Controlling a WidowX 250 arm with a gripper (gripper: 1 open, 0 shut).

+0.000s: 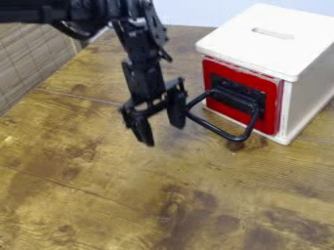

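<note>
My black gripper [158, 125] hangs open above the wooden table, left of the white box oven [279, 49], with nothing visible between its fingers. The oven has a red front [268, 105] with a dark door panel in it. A black loop handle [213, 127] sticks out from the front toward the gripper, close beside its right finger; whether they touch is hard to tell.
The wooden table [156, 205] is clear across the front and left. A tiled surface lies beyond it at the upper left.
</note>
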